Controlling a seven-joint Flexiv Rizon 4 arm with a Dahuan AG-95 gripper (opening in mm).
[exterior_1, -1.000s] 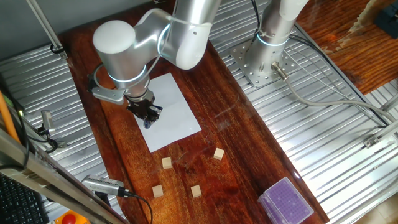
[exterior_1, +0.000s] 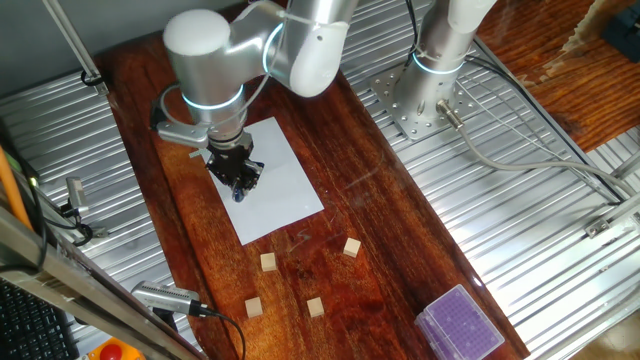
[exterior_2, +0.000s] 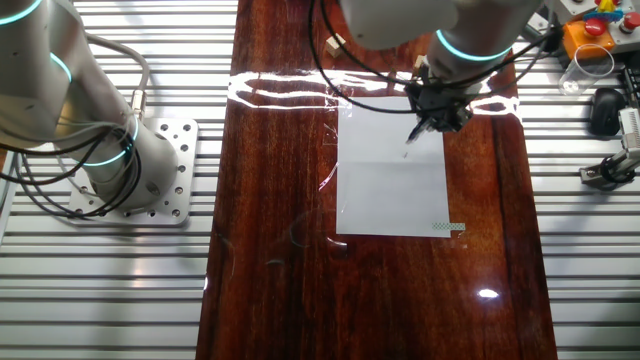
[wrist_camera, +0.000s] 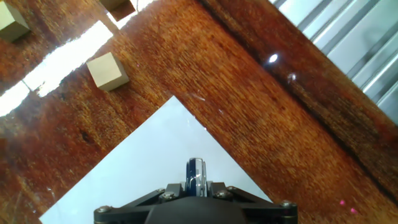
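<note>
A white sheet of paper (exterior_1: 280, 190) lies flat on the dark wooden table. Over its left part in exterior view 1, my gripper (exterior_1: 238, 182) points downward. The wrist view shows the gripper shut on a slim, dark blue and silver pen-like thing (wrist_camera: 196, 169), which sticks out past the fingers. Its thin lower end (exterior_2: 413, 134) shows over the paper (exterior_2: 390, 190) in exterior view 2. Whether that end touches the sheet I cannot tell. No clear drawn line can be made out on the paper.
Several small wooden cubes, one of them a pale cube (wrist_camera: 107, 71), stand on the table beyond the paper. A purple box (exterior_1: 462, 325) sits at the table's near right corner in exterior view 1. Table beside the sheet (exterior_2: 280, 270) is bare.
Since about a second ago the arm has shifted up and right in exterior view 1, with the gripper now slightly further up. Over the last second it has moved only a little. Paper and cubes stay in place.
</note>
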